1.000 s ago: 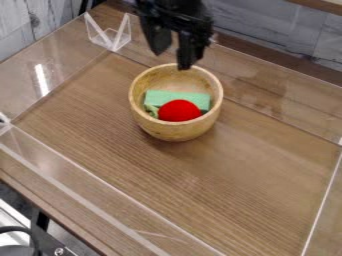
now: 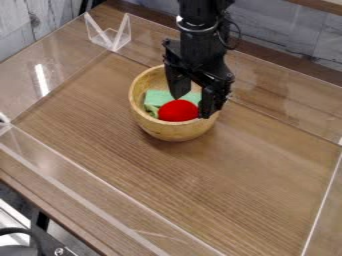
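Note:
My black gripper (image 2: 195, 84) is open, lowered over the wooden bowl (image 2: 140, 97) in the middle of the table, its fingers at the bowl's back and right. Inside the bowl lie a red rounded object (image 2: 178, 112) and a light green block (image 2: 156, 98), partly hidden behind the gripper.
A clear plastic stand or holder (image 2: 114, 32) stands at the back left. Dark cables (image 2: 34, 240) lie at the front left corner. The wooden table (image 2: 254, 190) is clear around the bowl.
My gripper has come down and toward me from behind the bowl to low over it. The bowl and its contents look nearly unchanged.

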